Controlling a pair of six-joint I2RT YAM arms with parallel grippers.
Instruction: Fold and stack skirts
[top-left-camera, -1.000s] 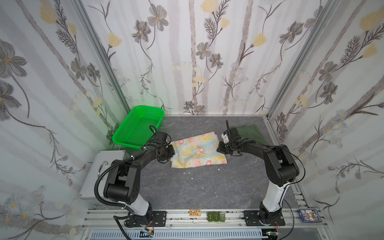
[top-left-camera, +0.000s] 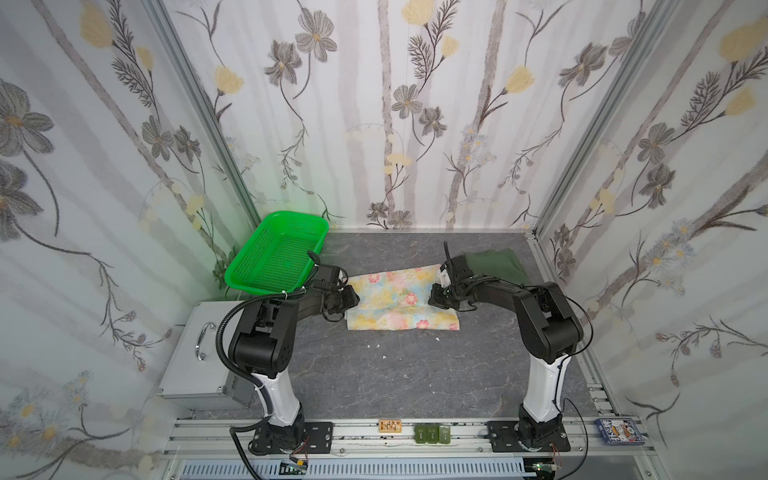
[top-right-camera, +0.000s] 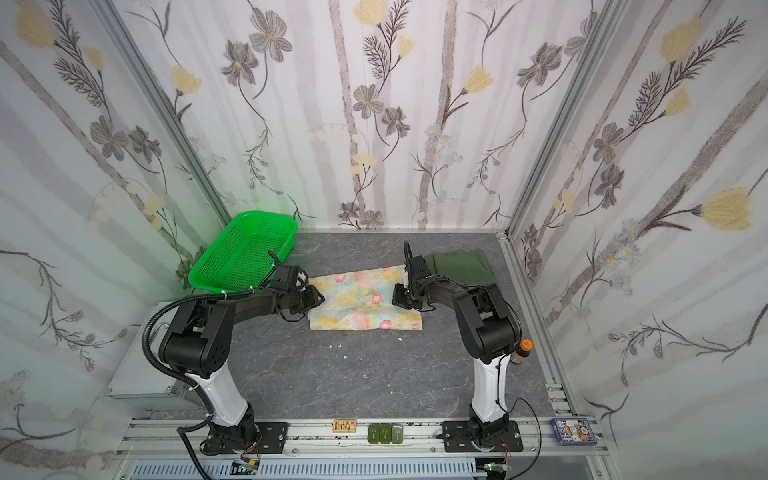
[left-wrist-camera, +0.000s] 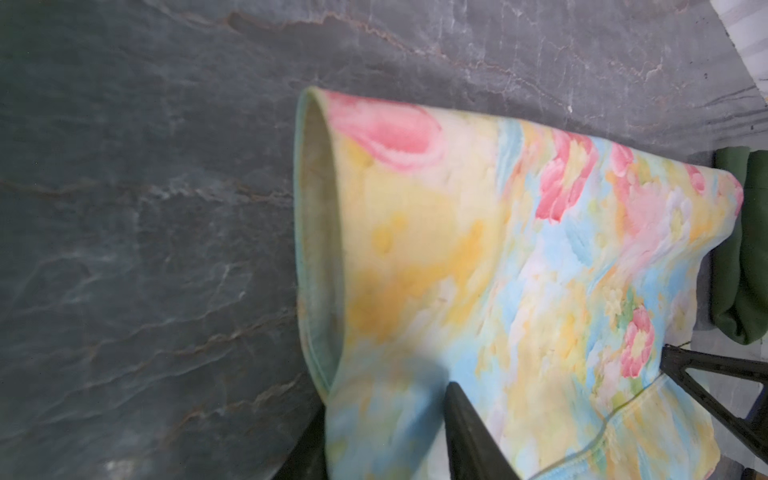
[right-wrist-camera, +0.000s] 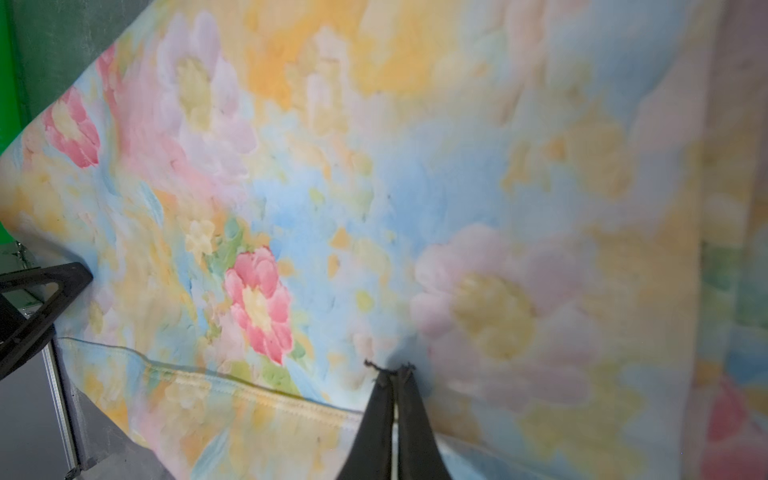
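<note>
A pastel floral skirt (top-left-camera: 400, 292) lies folded on the grey table, its seam running across it near the front. My left gripper is at its left end in the left wrist view, fingertips blurred, part open around the raised folded edge; whether it grips the cloth cannot be told. My right gripper is shut, its tips pressed on the skirt near the seam at the right end, with no cloth clearly between them. A dark green folded cloth (top-left-camera: 496, 264) lies at the back right, partly behind my right arm.
A green basket (top-left-camera: 276, 248) sits at the back left, beside a grey metal box (top-left-camera: 192, 352). An orange-capped bottle (top-right-camera: 521, 352) stands by the right arm. The table in front of the skirt is clear except for small white bits.
The skirt has shifted slightly rightward and now lies straighter along its front edge. My left gripper has moved a little right with it; the right gripper has moved slightly left.
</note>
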